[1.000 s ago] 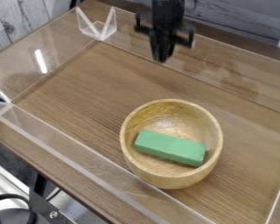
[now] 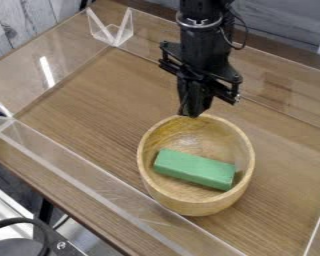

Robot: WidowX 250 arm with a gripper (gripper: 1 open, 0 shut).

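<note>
My gripper (image 2: pixel 195 106) hangs just above the back rim of a round tan bowl (image 2: pixel 234 140), its fingers pointing down and shut, with nothing visible between them. A green rectangular block (image 2: pixel 194 169) lies tilted across the bottom of the bowl, in the near half.
The wooden table (image 2: pixel 76 110) is largely clear to the left and right of the bowl. A clear angular plastic piece (image 2: pixel 111 27) stands at the back left. A clear strip runs along the near left edge, with dark cable or hardware beyond it at the bottom left.
My gripper has come forward and down from the back of the table to just over the bowl. The bowl and green block have not moved.
</note>
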